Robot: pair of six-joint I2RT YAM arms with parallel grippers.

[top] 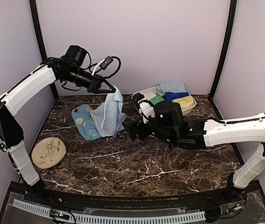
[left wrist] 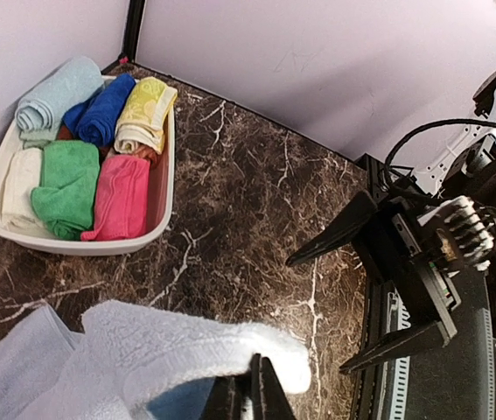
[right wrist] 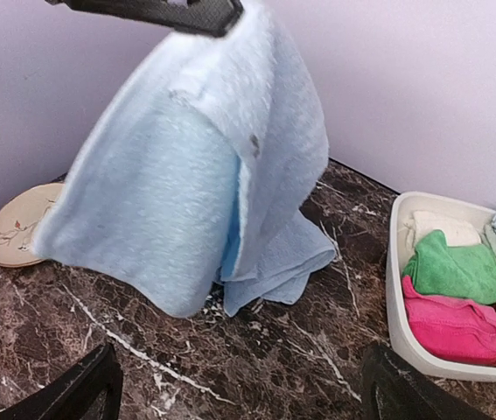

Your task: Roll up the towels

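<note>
A light blue towel [top: 108,114] hangs from my left gripper [top: 111,89], which is shut on a gathered part of its top. Its lower end still rests on a folded blue patterned cloth [top: 82,122] on the dark marble table. From the left wrist, the pale towel [left wrist: 169,346] drapes away from the closed fingertips. My right gripper stands open and empty, low over the table to the right of the hanging cloth. In the right wrist view the towel [right wrist: 169,184] fills the upper middle, a left finger [right wrist: 204,13] at its top.
Behind my right arm, a white basket [left wrist: 167,188] holds several rolled towels, among them green [left wrist: 66,188], pink [left wrist: 118,197] and yellow [left wrist: 146,112]. A round embroidered piece [top: 48,153] lies at the left. The table's front middle is clear.
</note>
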